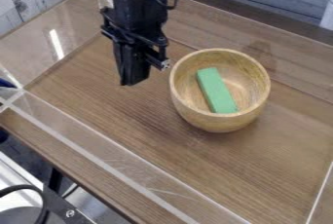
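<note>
My gripper [129, 74] hangs over the wooden table at the upper middle, left of a round tan bowl [232, 118]. It is shut, with nothing visible between its fingers. A green block [215, 89] lies inside the bowl.
Bare wooden table [117, 160] fills the front and left, with clear strips along its left side. A black cable [37, 191] runs at the lower left corner. The table also looks clear to the right of the bowl.
</note>
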